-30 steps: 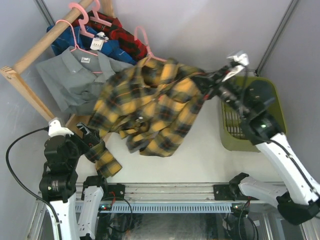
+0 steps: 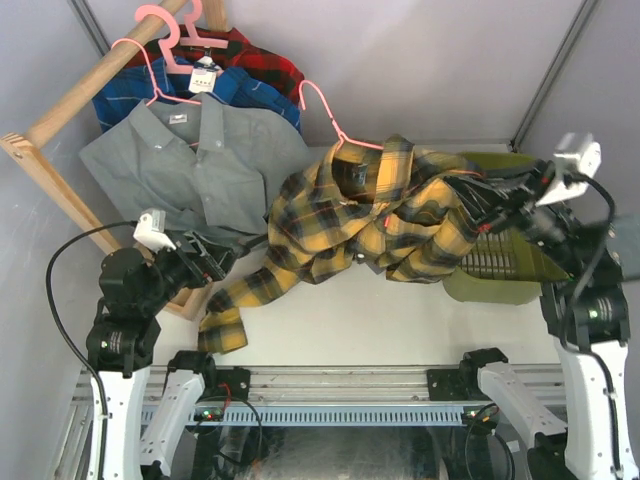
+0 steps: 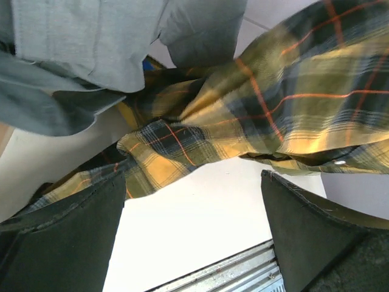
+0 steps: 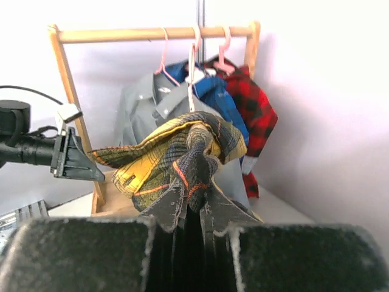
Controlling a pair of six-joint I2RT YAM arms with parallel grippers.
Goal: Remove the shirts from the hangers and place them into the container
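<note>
The yellow and black plaid shirt [image 2: 340, 215] hangs stretched across the middle of the top view, with a pink hanger [image 2: 325, 112] still in its collar. My right gripper is shut on bunched cloth of this shirt, its fingers pinching a fold. One sleeve trails to the lower left, its cuff [image 2: 222, 332] low over the white surface. Left of the shirt, my left gripper [image 2: 222, 262] stands open. In the left wrist view, plaid cloth [image 3: 267, 103] lies beyond its spread fingers [image 3: 316, 228], and nothing is between them.
A wooden rack [image 2: 95, 85] at the left holds a grey shirt [image 2: 200, 165], a blue plaid shirt [image 2: 125, 98] and a red plaid shirt [image 2: 262, 60]. An olive green basket [image 2: 500, 290] stands at the right, partly under my right arm. Bare white surface lies in front.
My right gripper has moved right, over the basket, drawing the plaid shirt and hanger along. The left gripper has shifted slightly right, and the shirt's body has swung off to its right.
</note>
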